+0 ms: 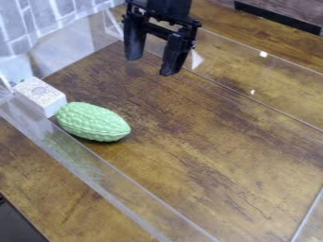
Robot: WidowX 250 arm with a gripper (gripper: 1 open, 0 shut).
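The black gripper (154,52) hangs at the top centre of the camera view, its two fingers spread apart with nothing visible between them. Below it and to the left, a pale green, bumpy gourd-like object (93,121) lies on the wooden floor. A white, speckled block (41,96) sits just beyond its left end, against the left side. The gripper is clear of both objects.
Clear plastic walls (127,188) border the wooden surface (214,151) on the left, back and right. A bluish-white padded cloth (44,33) is at the back left. The middle and right of the floor are empty.
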